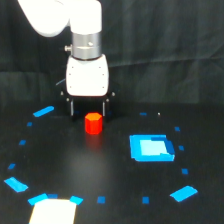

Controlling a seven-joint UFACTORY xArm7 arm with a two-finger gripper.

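A small red block (93,124) with a six-sided outline sits on the black table, left of centre. My gripper (88,111) hangs just above or behind it, pointing down. Its dark fingers (71,106) are spread wide, one on either side of the block's top, and nothing shows held between them. How far the fingertips are from the block in depth I cannot tell.
Right of the block lies a blue-bordered square (136,149) with a white middle (153,147). A pale square (52,212) is at the front left edge. Blue tape marks (183,193) dot the table. Much of the black surface between is bare.
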